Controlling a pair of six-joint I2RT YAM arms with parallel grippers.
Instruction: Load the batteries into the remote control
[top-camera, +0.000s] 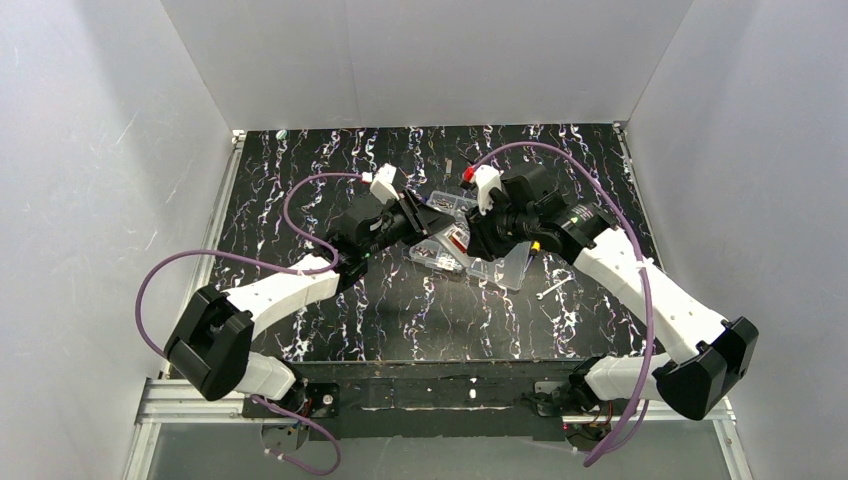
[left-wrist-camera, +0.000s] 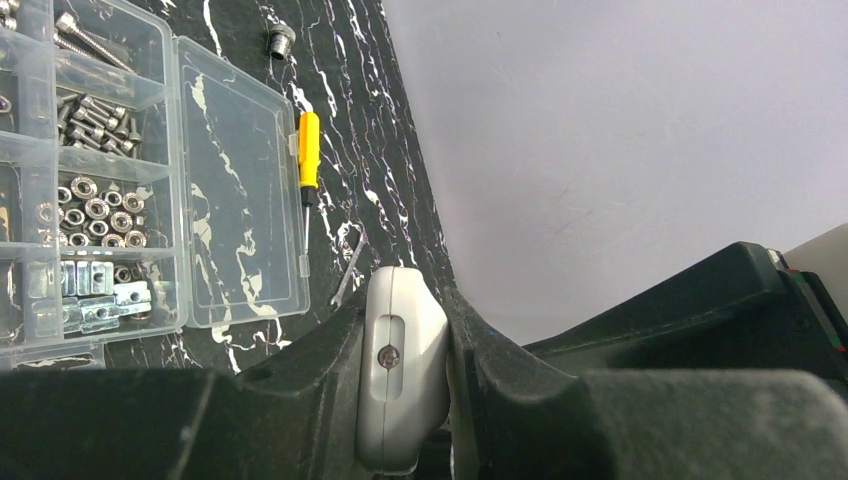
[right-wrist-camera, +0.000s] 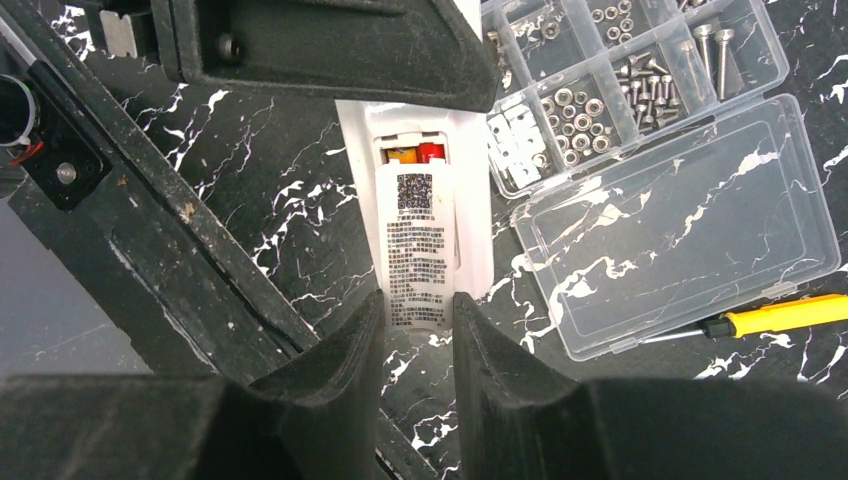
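My left gripper is shut on the white remote control (left-wrist-camera: 388, 400), seen end-on in the left wrist view and held above the table. In the right wrist view the back of the remote (right-wrist-camera: 475, 230) faces up, and its upper part is hidden behind the left gripper. My right gripper is shut on a white battery cover (right-wrist-camera: 417, 245) printed with dark text and a code square. This cover lies over much of the battery opening. Above its upper edge show the ends of an orange battery (right-wrist-camera: 402, 155) and a red battery (right-wrist-camera: 431, 152).
Below the grippers sits a clear compartment box (right-wrist-camera: 650, 90) of screws and nuts, its lid (right-wrist-camera: 690, 230) open. A yellow screwdriver (left-wrist-camera: 309, 150), a small wrench (left-wrist-camera: 350, 265) and a metal fitting (left-wrist-camera: 281, 41) lie beyond the lid. The table's front is clear.
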